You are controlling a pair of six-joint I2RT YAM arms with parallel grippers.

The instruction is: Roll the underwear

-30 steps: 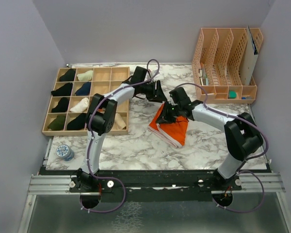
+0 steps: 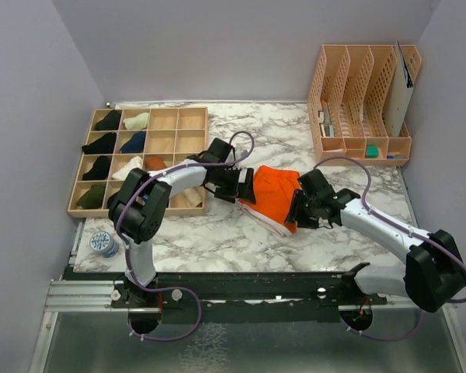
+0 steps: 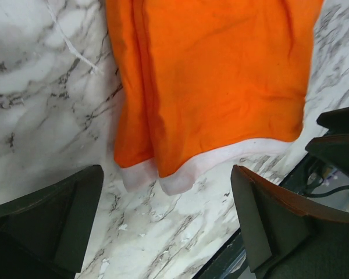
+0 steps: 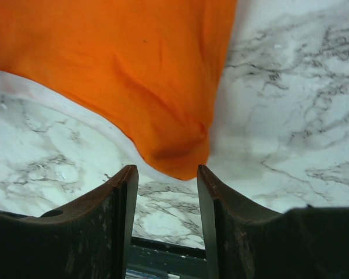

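The orange underwear (image 2: 274,194) lies folded flat on the marble table, its white waistband (image 2: 266,223) toward the front edge. At the band's left corner my left gripper (image 2: 241,193) stands open; in the left wrist view its fingers (image 3: 81,212) are wide apart, with the corner of the white band (image 3: 221,156) between their tips. Beside the right front corner of the cloth is my right gripper (image 2: 297,221). Its fingers (image 4: 123,200) are parted in the right wrist view, with the orange corner (image 4: 177,160) just beyond their tips.
A wooden compartment box (image 2: 163,119) holding several rolled garments stands on the left. At the back right is a slatted wooden rack (image 2: 349,70). A blue-lidded tin (image 2: 104,243) sits front left. The table's front is bare except for the tin and the orange cloth.
Both grippers have come forward to the waistband corners, the left from behind the cloth, the right from over it. The fold held by the right gripper one second ago now lies flat and released.
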